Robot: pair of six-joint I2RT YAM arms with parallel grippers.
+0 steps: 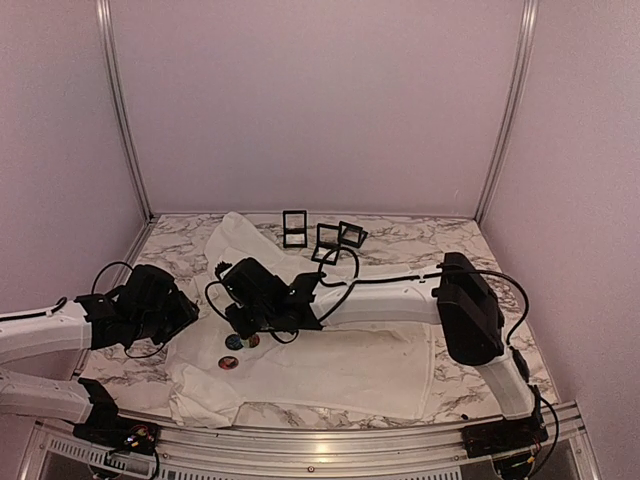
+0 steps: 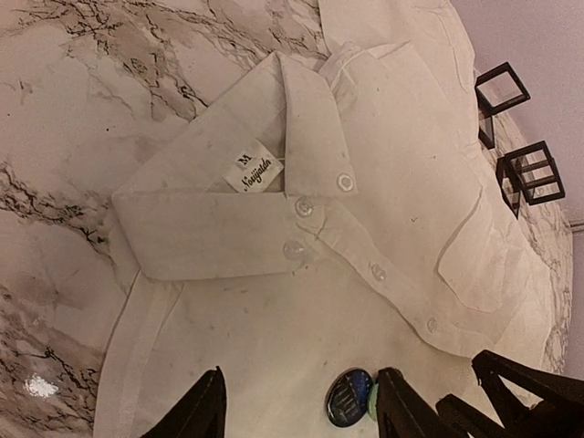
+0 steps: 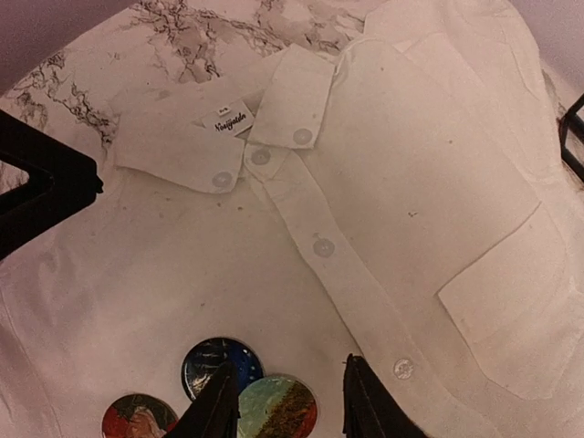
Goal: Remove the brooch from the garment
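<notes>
A white shirt (image 1: 320, 370) lies spread on the table, bearing three round brooches. In the right wrist view, a dark blue brooch (image 3: 205, 359) touches or overlaps a green-and-brown brooch (image 3: 287, 406), and a reddish brooch (image 3: 137, 418) lies to their left. My right gripper is open above the blue and green-brown pair, with no grip on either visible. My left gripper stands open over the shirt, left of the brooches in the top view. One of its fingers (image 2: 398, 411) partly covers the green-brown brooch in the left wrist view.
Several black-framed cases (image 1: 295, 229) stand at the back of the marble table (image 1: 420, 240). My right arm crosses above the shirt, and the two grippers are close together. Bare marble lies at the back right.
</notes>
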